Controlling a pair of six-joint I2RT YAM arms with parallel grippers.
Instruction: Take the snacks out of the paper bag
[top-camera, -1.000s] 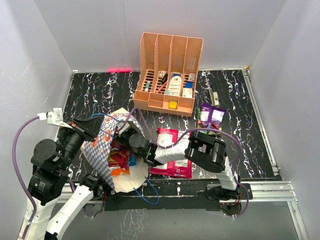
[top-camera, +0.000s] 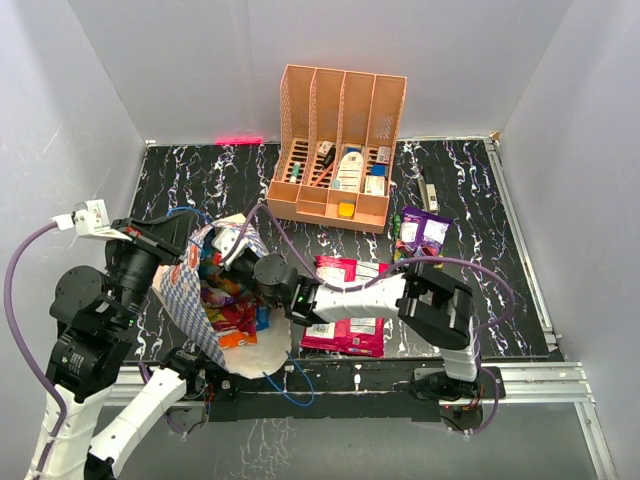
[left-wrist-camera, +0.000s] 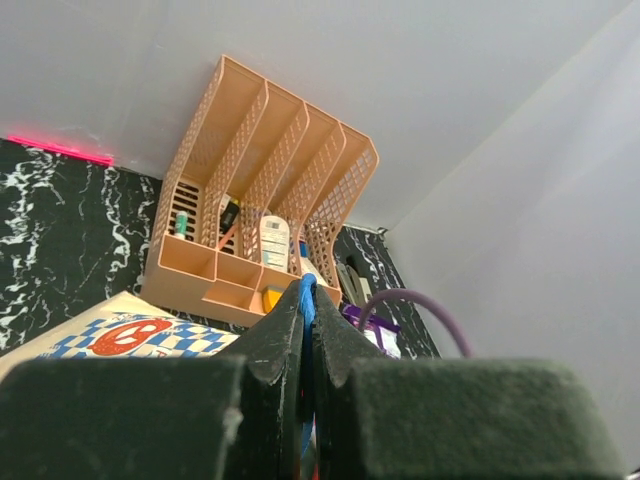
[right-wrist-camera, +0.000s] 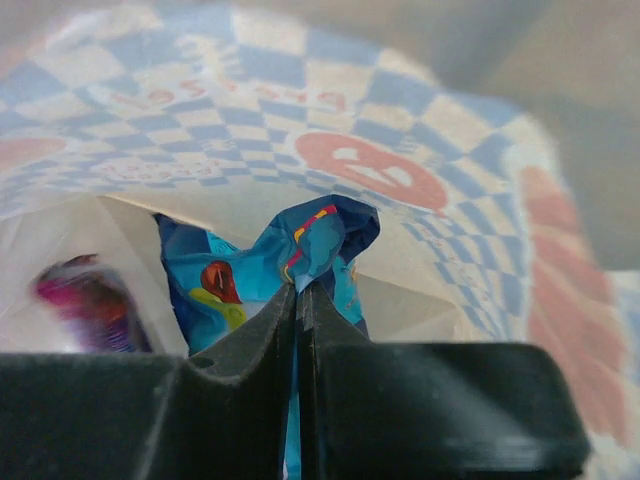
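The checked paper bag (top-camera: 185, 305) lies on the left of the table with colourful snack packs (top-camera: 230, 320) inside. My right gripper reaches into the bag, shut on a blue snack packet (right-wrist-camera: 220, 280); a blurred purple pack (right-wrist-camera: 85, 300) lies beside it. My left gripper is shut above the bag's left rim, with a thin blue strand at its fingertips; whether it grips that strand is unclear.
A peach organizer (top-camera: 340, 205) with small items stands at the back. Red packs (top-camera: 345, 335) lie right of the bag, purple packs (top-camera: 433, 230) further right. The back left is clear.
The right arm has shifted slightly left and up at the bag, its elbow outward. The left arm has moved slightly, and the bag's top has shifted.
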